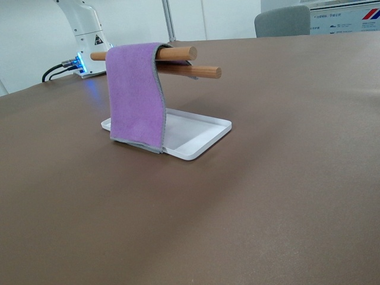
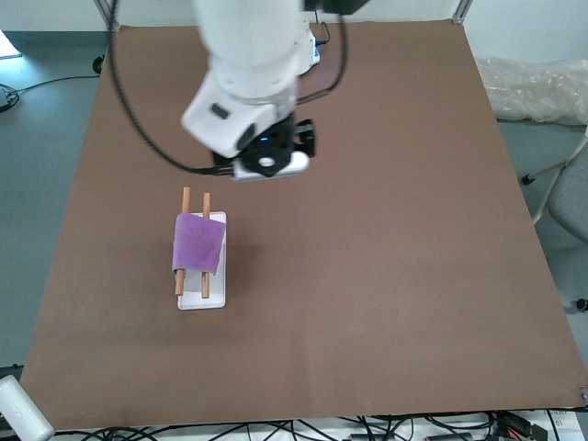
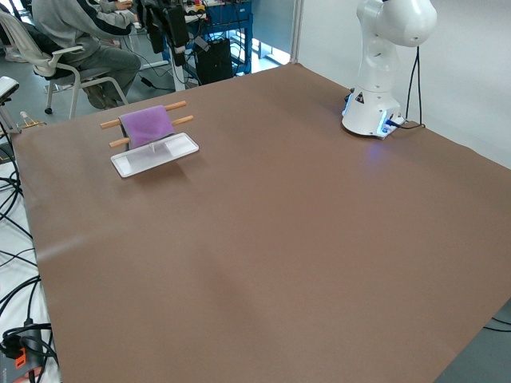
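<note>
A purple cloth [image 2: 197, 241] hangs draped over two wooden rods [image 1: 202, 72] above a white tray [image 1: 196, 130] on the brown table; in the right view the cloth [image 3: 146, 124] sits at the back left. My gripper [image 2: 276, 152] is high in the left view, above and to the right of the rack, apart from it; its fingers are mostly hidden under the wrist housing, so I cannot tell whether it is open or shut. In the right view only a dark part of it shows at the top.
The brown table [image 2: 367, 230] is otherwise clear. My arm's base [image 3: 371, 112] stands with cables at the table's edge. A person sits on a chair beyond the table; cables run along another edge.
</note>
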